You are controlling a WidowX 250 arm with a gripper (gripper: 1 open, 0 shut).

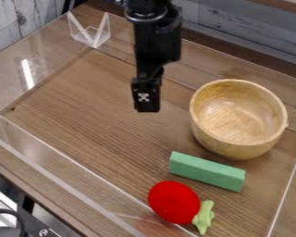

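My gripper (145,100) hangs open over the upper middle of the wooden table, left of a tan bowl (237,102), with nothing seen between its fingers. A green block (206,171) lies below the bowl at the lower right. A red round object with a light green top (176,202) sits at the bottom, below the green block.
A clear wire or plastic holder (92,30) stands at the back left. The left and middle of the table (77,130) are bare. Cables show at the lower left corner.
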